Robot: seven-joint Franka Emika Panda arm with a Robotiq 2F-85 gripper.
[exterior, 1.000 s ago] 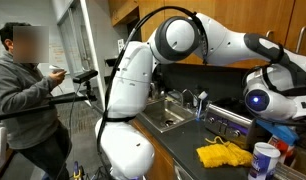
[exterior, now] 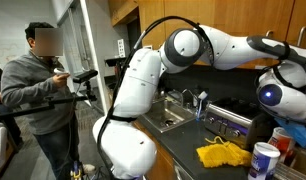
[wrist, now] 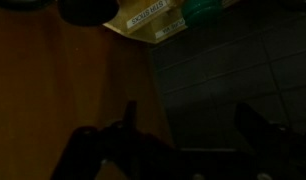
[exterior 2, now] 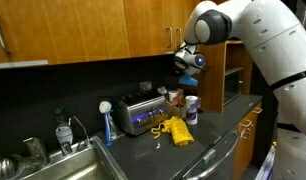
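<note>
My gripper shows as dark fingers at the bottom of the wrist view, spread apart with nothing visible between them. In exterior view 1 the white arm's wrist (exterior: 283, 98) is at the far right, above the counter's end, with a blue part (exterior: 293, 131) below it. The wrist (exterior 2: 190, 62) hangs above the cluster of items at the counter's far end in exterior view 2. A yellow cloth (exterior: 223, 153) lies crumpled on the counter. The white can (exterior: 263, 160) stands upright near the arm's end.
Behind the cloth stands a metal toaster (exterior 2: 146, 112). The sink (exterior: 167, 113) lies toward the other end, with bare counter (exterior 2: 143, 155) between. In the dim wrist view, a tan labelled item (wrist: 148, 16) and a green object (wrist: 201, 10) sit at the top edge.
The arm's wrist has shifted right and tilted in exterior view 1, and the blue part moved with it. The cloth and can stay put. The person at left has shifted slightly.
</note>
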